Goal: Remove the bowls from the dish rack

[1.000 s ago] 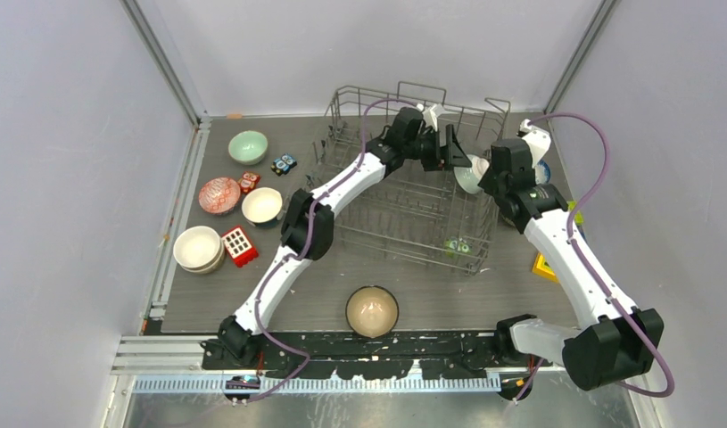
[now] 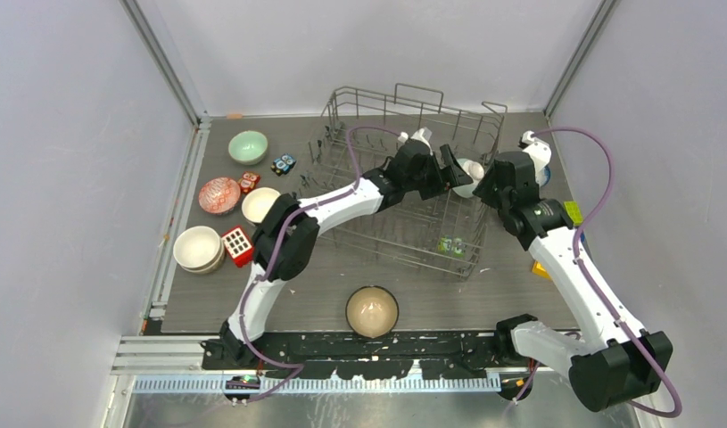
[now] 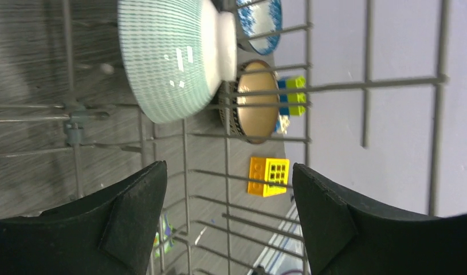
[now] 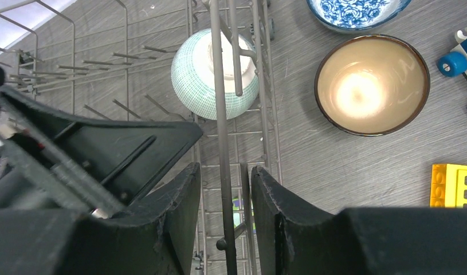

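A pale green and white bowl [image 2: 466, 184] stands tilted on its side at the right of the wire dish rack [image 2: 386, 248]. In the left wrist view this bowl [image 3: 168, 60] lies beyond the fingertips, with empty space between my left gripper's [image 3: 228, 169] wide-open fingers. From above, the left gripper [image 2: 454, 168] is over the rack beside the bowl. My right gripper is partly open at the rack's right side. Rack wires [image 4: 224, 143] run through the gap between its fingers, and the bowl [image 4: 188, 86] is beyond them.
Right of the rack lie a brown-rimmed beige bowl [image 4: 372, 86], a blue-patterned bowl [image 4: 357, 10] and a yellow block [image 4: 453, 184]. Several bowls, including a green one [image 2: 248, 147], stand at left. Another beige bowl [image 2: 372, 311] sits at the front. Bare table shows before the rack.
The rack and its bowl have shifted slightly left over the last second. My left gripper came forward beside the bowl. My right arm moved a little toward the front.
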